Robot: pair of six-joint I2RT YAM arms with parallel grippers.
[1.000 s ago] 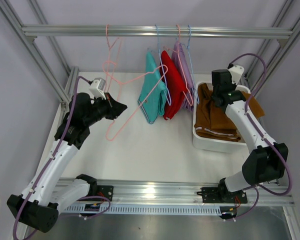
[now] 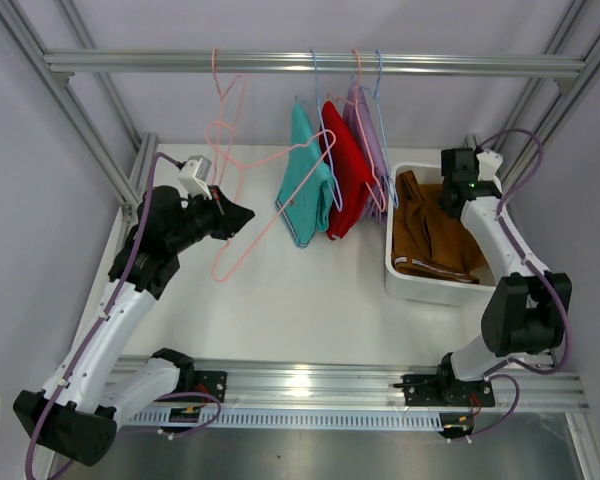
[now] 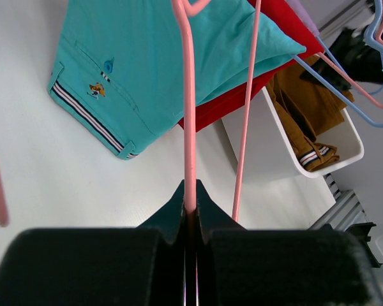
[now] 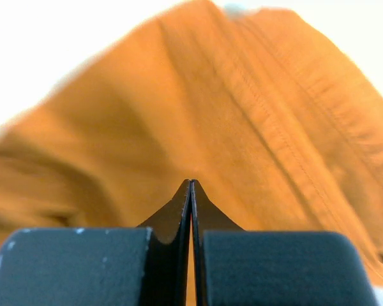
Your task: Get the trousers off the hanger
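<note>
Brown trousers (image 2: 425, 240) lie in the white bin (image 2: 430, 290) at right, filling the right wrist view (image 4: 255, 127). My right gripper is shut just over them, nothing seen between its fingers. At left, my left gripper (image 2: 223, 215) is shut on a pink hanger (image 3: 189, 127) bearing no garment. Teal (image 2: 305, 195), red (image 2: 345, 180) and purple (image 2: 375, 160) garments hang on hangers from the rail (image 2: 310, 62).
Another empty pink hanger (image 2: 218, 95) hangs at the left of the rail. The floor below and in front of the hanging garments is clear, up to the bin's left wall.
The right arm has dipped toward the bin and shifted right. The left arm and hanger have stayed still.
</note>
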